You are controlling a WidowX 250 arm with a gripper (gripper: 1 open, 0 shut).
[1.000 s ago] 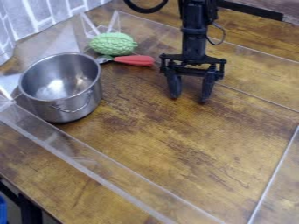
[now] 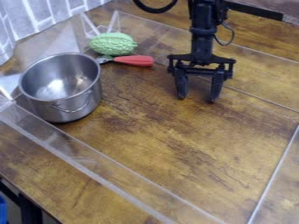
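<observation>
The black gripper [image 2: 198, 87] hangs low over the wooden table [image 2: 187, 157] in the upper middle, its two fingers apart and pointing down, with nothing visible between them. Left of it lie a red-handled utensil [image 2: 132, 60] and a green bumpy vegetable toy [image 2: 111, 44]. A steel pot [image 2: 61, 87] stands at the left.
Clear plastic panels [image 2: 82, 157] border the work area at the front left and right. The middle and front of the wooden surface are bare. A pale cloth [image 2: 35, 26] is at the top left corner.
The gripper has shifted very slightly to the right since a second ago. The pot, the utensil and the green toy have not moved.
</observation>
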